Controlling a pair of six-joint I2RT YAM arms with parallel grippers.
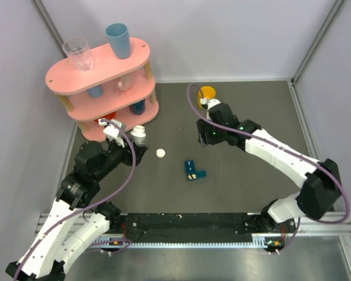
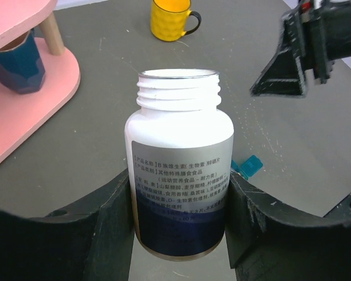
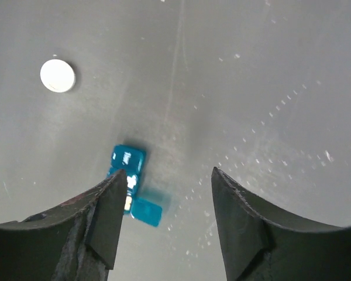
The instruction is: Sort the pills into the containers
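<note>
My left gripper is shut on a white bottle (image 2: 178, 126) with a silver and dark-blue label. The bottle is upright and its threaded neck has no cap on it. In the top view the bottle (image 1: 138, 133) is by the shelf's right side. A round white cap (image 1: 160, 153) lies on the table to its right. The small blue pill case (image 1: 189, 168) lies mid-table. One of its lids (image 3: 147, 212) is swung out to the side, and pale pills (image 3: 131, 182) show in the case. My right gripper is open and empty, above the table behind the case.
At the back left stands a pink tiered shelf (image 1: 77, 79) with cups on it. A yellow mug (image 1: 207, 92) is at the back, just behind my right gripper. The table's right side is bare.
</note>
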